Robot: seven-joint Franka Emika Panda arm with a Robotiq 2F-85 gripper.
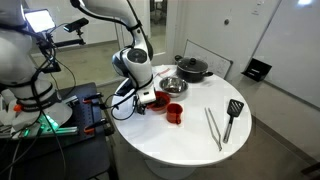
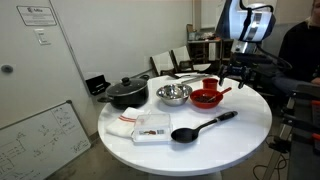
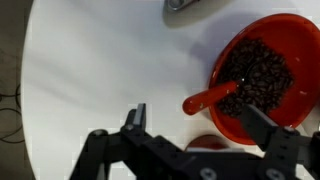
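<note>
A red bowl point(image 3: 222, 68) of dark beans point(image 3: 268, 68) fills the right of the wrist view. From the beans a red-handled utensil point(image 3: 206, 98) sticks out over the rim; its other end is buried or hidden. My gripper is open, its fingers apart either side of the handle's end in that view, with nothing visibly held. Exterior view 1 places the gripper point(image 1: 144, 104) low beside the red bowl point(image 1: 161, 101). Whether it touches anything cannot be told. A red mug point(image 1: 174, 113) stands close to the bowl and shows partly below it in the wrist view.
Beyond are a metal bowl point(image 1: 174, 86) and a black pot point(image 1: 193, 71). Tongs point(image 1: 214, 130) and a black spatula point(image 1: 233, 115) lie to the right. A black ladle point(image 2: 190, 133), clear container point(image 2: 153, 127) and towel point(image 2: 122, 122) occupy other spots. The white table's near part is bare.
</note>
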